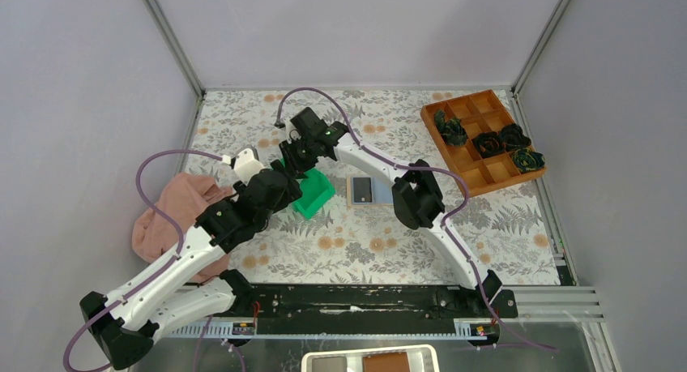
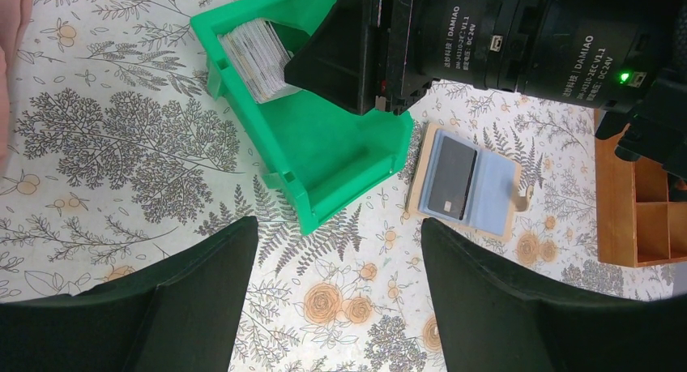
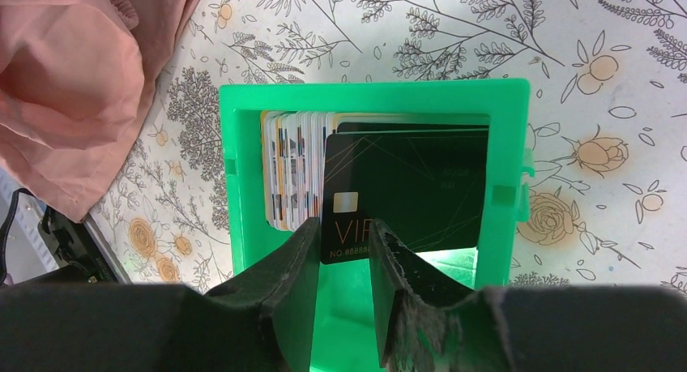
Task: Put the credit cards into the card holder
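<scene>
A green tray [image 3: 508,226] holds a stack of white-edged cards [image 3: 292,165] and black cards [image 3: 413,186], the front one printed VIP. My right gripper hangs over it, fingers part open at the lower edge of the VIP card; whether they touch it I cannot tell. My left gripper stands open near the tray with nothing between its fingers. The card holder [image 2: 502,191], a pale blue piece with a dark card-like slot on a beige base, lies right of the tray.
A pink cloth [image 1: 174,226] lies at the left. A wooden compartment box [image 1: 478,173] with dark green bundles stands at the back right. The front middle of the table is clear.
</scene>
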